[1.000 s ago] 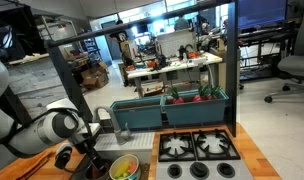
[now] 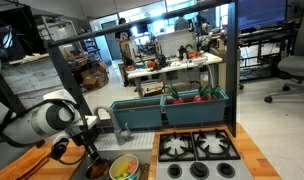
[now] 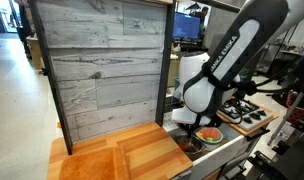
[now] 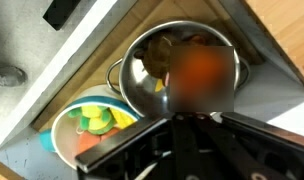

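In the wrist view a steel pot [image 4: 152, 98] with loop handles sits under my gripper. Brown and yellow items lie inside it, and a blurred orange-red item [image 4: 200, 72] covers its right part. Beside the pot stands a white bowl with a blue rim [image 4: 56, 135], holding green, yellow and orange toy food [image 4: 97, 118]. The gripper is shut; the blur hides whether anything touches its fingertips. In exterior view 1 the bowl [image 2: 124, 167] shows right of the gripper, low over the sink area.
A stove [image 2: 197, 150] lies right of the sink, with a faucet [image 2: 104, 115] behind. A blue-green bin [image 2: 195, 108] with red items stands at the back. In exterior view 2 an orange cloth [image 3: 90, 165] lies on the wooden counter [image 3: 152, 148].
The bowl, stove and bin have stayed where they were.
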